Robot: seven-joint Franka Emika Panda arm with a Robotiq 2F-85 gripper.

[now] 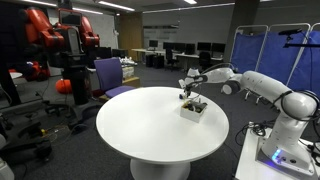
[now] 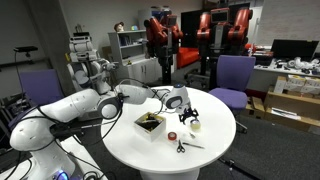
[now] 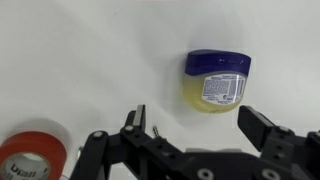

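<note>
Spread wide, my gripper has nothing between its fingers. Ahead of the fingertips in the wrist view lies a yellow jar with a dark blue lid [image 3: 215,80], its printed label facing the camera. The same jar [image 2: 195,127] is a small pale shape on the table in exterior view 2, with the gripper [image 2: 184,108] just behind and to its left. In exterior view 1 the gripper [image 1: 185,93] is over the table's far side, its fingers too small to make out.
A red tape roll [image 3: 32,157] sits at the wrist view's lower left. An open box of items [image 2: 150,130] stands on the round white table [image 2: 125,151], with scissors [image 2: 181,149] nearer the front. Bare tabletop [image 1: 145,120] fills the left side in exterior view 1.
</note>
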